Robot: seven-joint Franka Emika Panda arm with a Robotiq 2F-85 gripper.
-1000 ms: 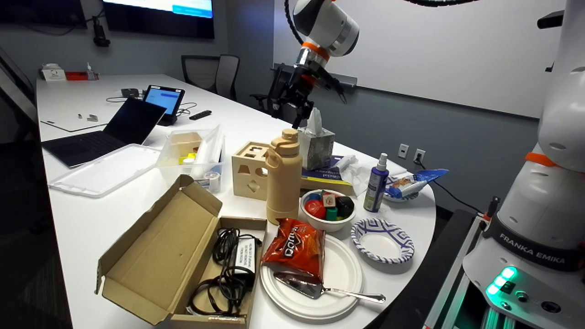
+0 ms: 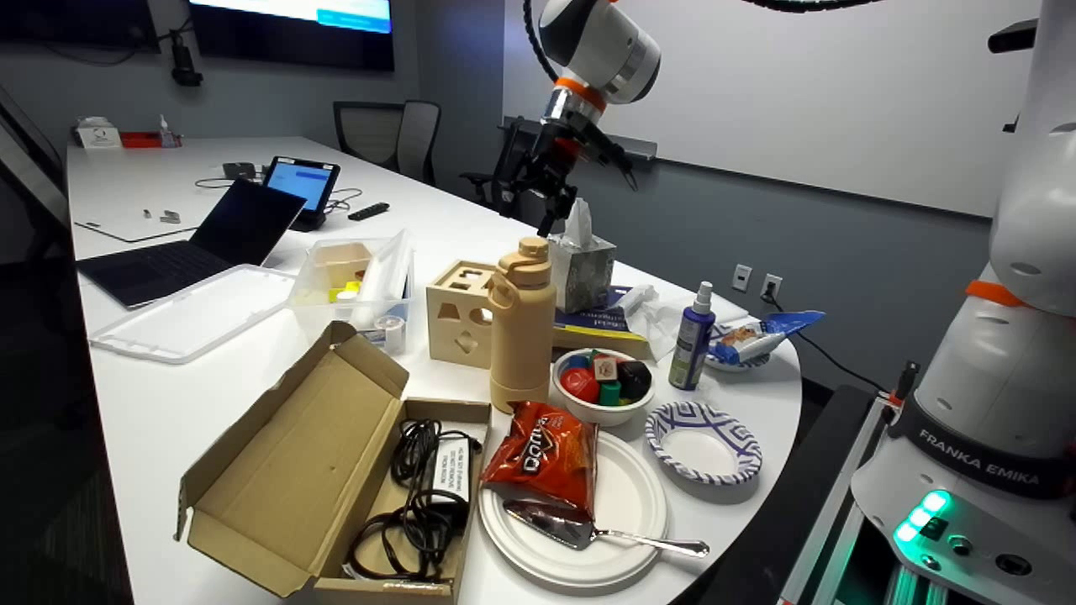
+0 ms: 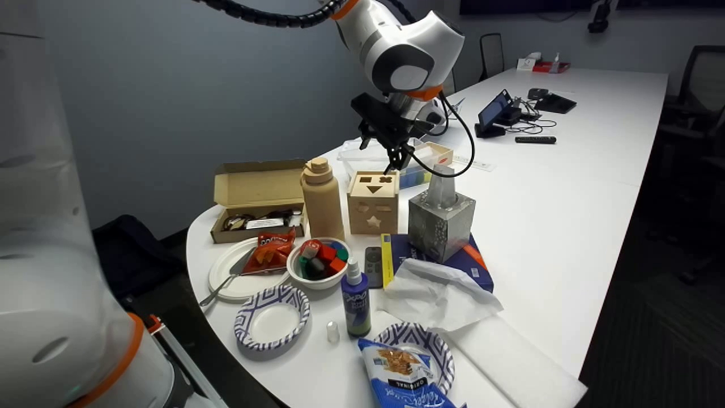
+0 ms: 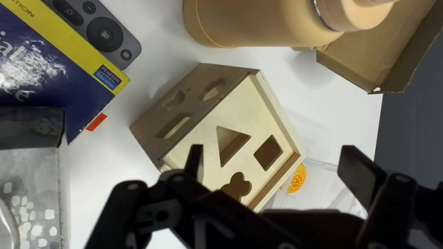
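My gripper is open and hangs above the wooden shape-sorter box (image 4: 232, 137), with nothing between its spread fingers. Triangle, diamond and clover-like holes show in the box's top; more holes pierce its side. In exterior view 2 the gripper (image 3: 392, 157) is over and slightly behind the box (image 3: 373, 204). Coloured blocks (image 3: 322, 261) fill a white bowl (image 3: 299, 273) in front of the bottle. From exterior view 1 the gripper (image 2: 540, 207) appears well above the table, near the tissue box (image 2: 582, 270).
A tan bottle (image 2: 524, 333) stands close beside the sorter. An open cardboard box (image 2: 292, 464) with cables, a plate (image 2: 646, 494) with a red chip bag (image 2: 545, 454), a spray bottle (image 2: 692, 338) and a clear bin (image 2: 388, 277) crowd this end. The table's far part is clearer.
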